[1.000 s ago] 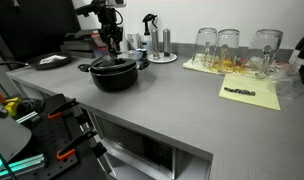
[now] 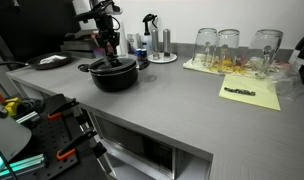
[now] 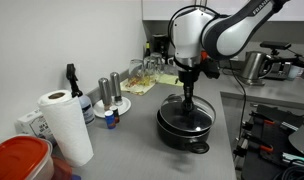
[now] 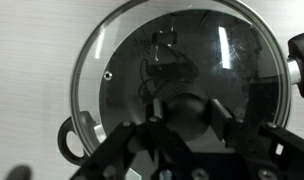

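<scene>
A black pot [image 3: 180, 138] stands on the grey counter, its dark side handle facing the viewer in exterior view 2. Over its mouth is a round glass lid [image 3: 204, 117] with a pale rim. My gripper points down from above, shut on the lid's dark round knob [image 4: 182, 103]. Through the glass [image 4: 122, 85] in the wrist view, the pot's dark inside shows. The lid looks slightly off the pot's centre; whether its rim touches the pot all round, I cannot tell.
Metal canisters [image 2: 167, 42] stand behind the pot, and upturned glasses [image 2: 228, 45] on a yellow cloth farther right. In exterior view 2, a paper towel roll [image 3: 69, 130] stands left. A black pan [image 2: 54, 62] lies farther left. The counter's middle is clear.
My gripper has shifted a little to the left in exterior view 1, the lid with it, and now sits slightly lower over the pot. The pot appears unmoved.
</scene>
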